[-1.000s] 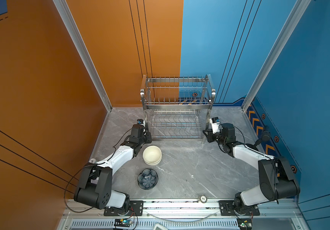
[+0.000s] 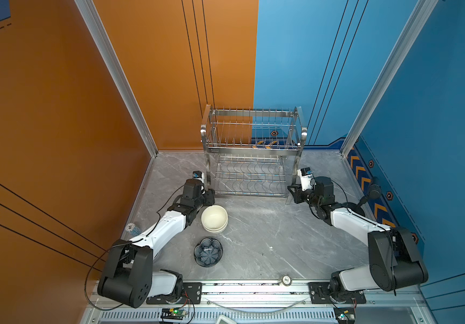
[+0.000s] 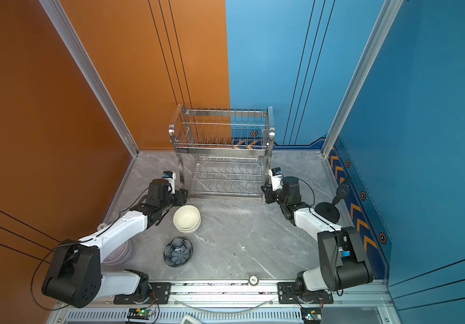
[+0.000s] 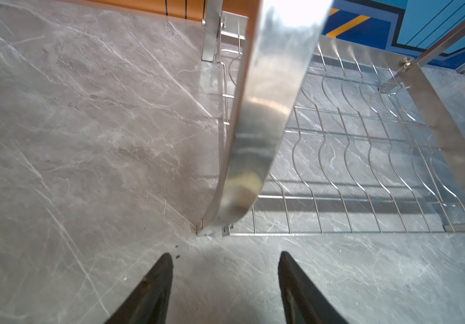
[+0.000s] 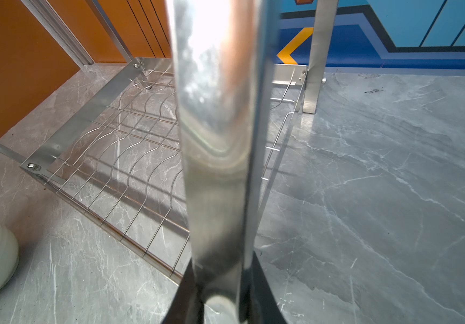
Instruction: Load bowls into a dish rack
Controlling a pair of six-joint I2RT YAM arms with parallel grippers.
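Observation:
A two-tier steel dish rack stands empty at the back middle of the counter. My left gripper is open just in front of the rack's left front post, nothing between its fingers. My right gripper is shut on the right front post. A stack of cream bowls sits in front of the rack's left end, and a dark bowl with a petal-like pattern or insert is nearer the front.
The counter is clear at centre and right. A dark object stands by the right wall. Pale plates or bowls are partly hidden under the left arm.
The rack has shifted slightly right and toward the front with my right gripper. My left gripper has moved a little beside the left post.

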